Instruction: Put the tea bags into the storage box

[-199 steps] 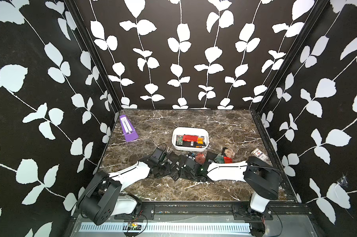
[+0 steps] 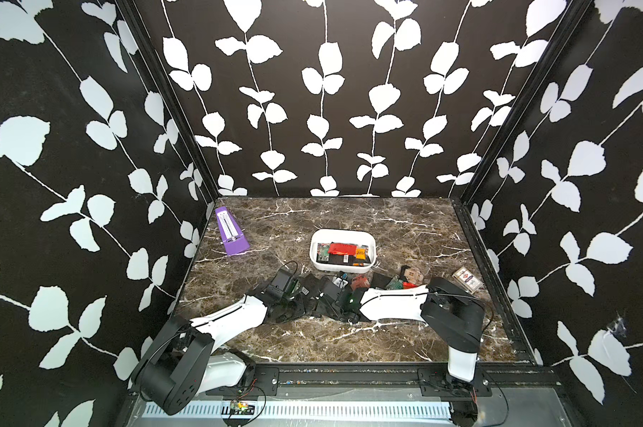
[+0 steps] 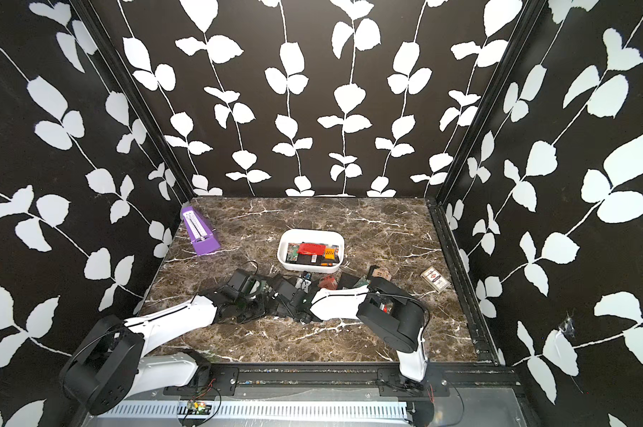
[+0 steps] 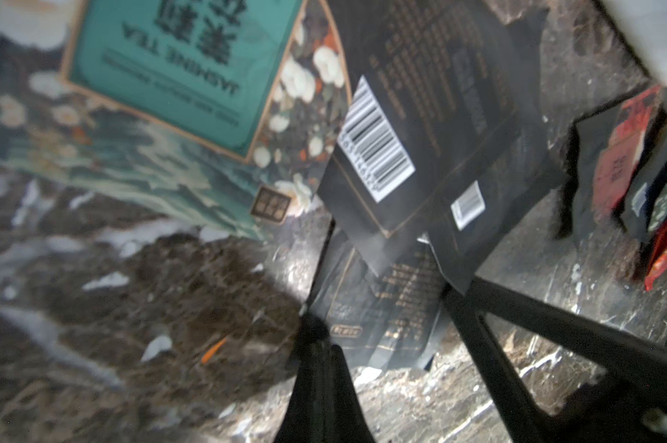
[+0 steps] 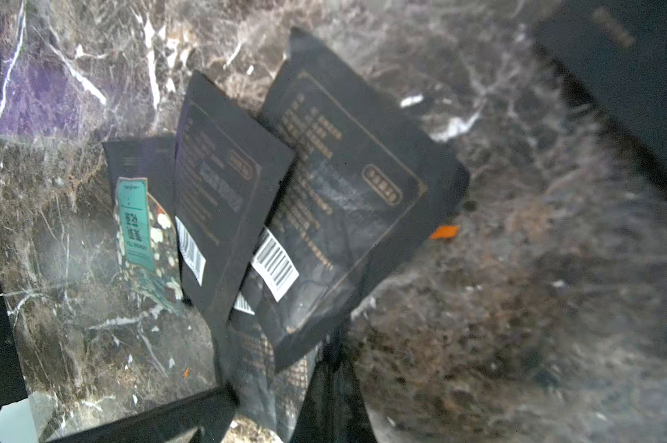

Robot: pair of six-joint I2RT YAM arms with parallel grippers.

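The white storage box (image 2: pixel 343 268) stands mid-table with red, orange, green and black tea bags inside. In front of it, both grippers come close together over black tea bags. In the left wrist view, my left gripper is shut, its tip at the edge of a black tea bag (image 4: pixel 381 302); a green jasmine tea bag (image 4: pixel 178 81) lies alongside. My right gripper is also shut, its tip against the lower edge of overlapping black tea bags (image 5: pixel 341 184). Whether a thin bag edge is pinched in my left gripper cannot be made out.
More tea bags, among them a brown one (image 2: pixel 412 274), lie right of the grippers near the box's front. A purple metronome-like object (image 2: pixel 236 243) stands at the left, and a small card pack (image 2: pixel 467 279) at the right edge. The table behind the box is clear.
My right arm has shifted left, bringing its gripper closer to the left one and covering more of the black tea bags. My right gripper has just closed at the edge of these black tea bags without catching any. The left arm has barely moved.
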